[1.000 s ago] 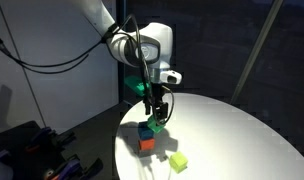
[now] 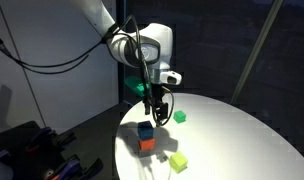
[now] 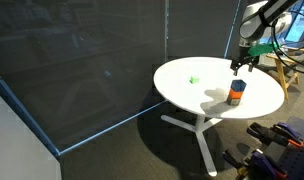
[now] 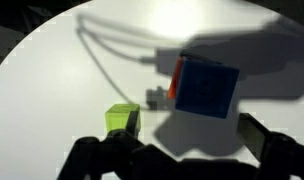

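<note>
A dark blue block (image 2: 145, 129) rests on top of an orange block (image 2: 146, 144) on the white round table. In the wrist view, the blue top (image 4: 206, 89) hides most of the orange block, leaving one orange edge (image 4: 176, 79) visible. My gripper (image 2: 157, 112) hangs above the stack. Its fingers (image 4: 254, 135) are wide apart with nothing held, so it is open. A green cube (image 2: 179, 116) lies on the table beyond the stack, to its right. Nearer the front is a lime cube (image 2: 178, 161). In exterior view 2 the stack (image 3: 235, 97) stands upright.
The white table (image 2: 232, 140) is clear on its right side. Its rim (image 3: 167, 99) curves away toward the dark floor. Shadows of the arm fall across the tabletop around the stack. A wooden chair (image 3: 286, 72) stands behind the table.
One second ago the green cube was beside the top of the stack, below my gripper. It is now further right and slightly farther back. The arm looks unchanged, but the green cube now lies on the table.
</note>
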